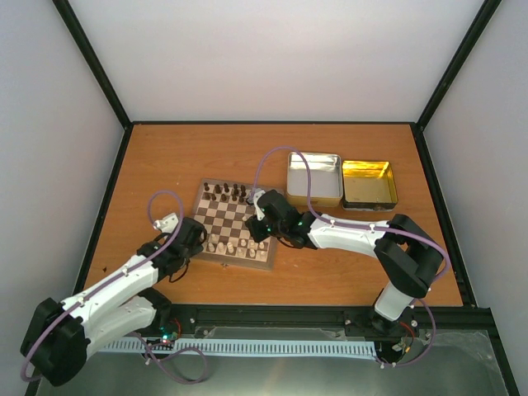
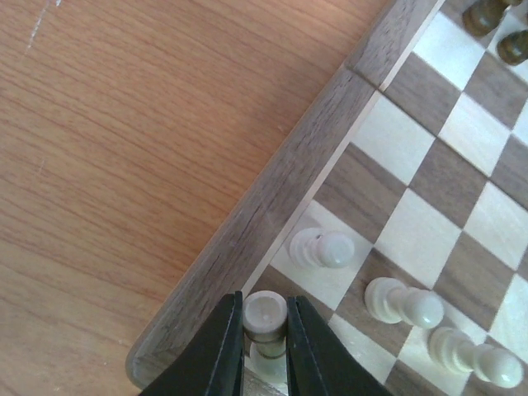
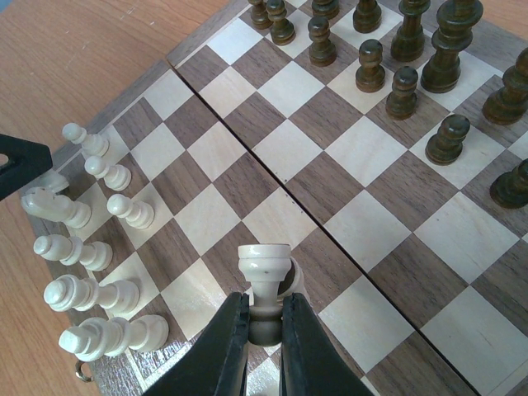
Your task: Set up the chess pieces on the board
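Observation:
My left gripper is shut on a white piece (image 2: 266,310) at the board's corner, with other white pieces (image 2: 401,301) beside it. My right gripper is shut on a white piece (image 3: 264,268) over the chessboard (image 3: 206,210), another white piece partly hidden behind it. In the right wrist view, several white pieces (image 3: 91,295) stand along the left side and dark pieces (image 3: 440,58) along the far side.
Two metal tins, one silver (image 1: 313,173) and one gold (image 1: 368,181), stand right of the board. The wooden table (image 1: 165,148) is clear behind and left of the board.

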